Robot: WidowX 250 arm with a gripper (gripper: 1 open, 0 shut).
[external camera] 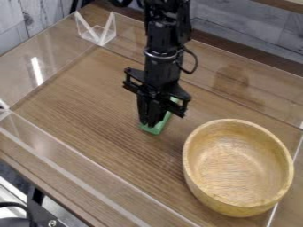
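My black gripper (pixel 153 105) hangs from the arm at the middle of the view, low over a green object (pixel 155 125) on the wooden table. The gripper partly covers the green object, and I cannot tell whether its fingers are open or shut, or whether they touch it.
A large beige oval bowl (pixel 236 160) stands at the lower right. The wooden table (pixel 83 133) is clear to the left of the gripper. A wooden ledge or wall runs along the back right, and black cables lie at the bottom left corner.
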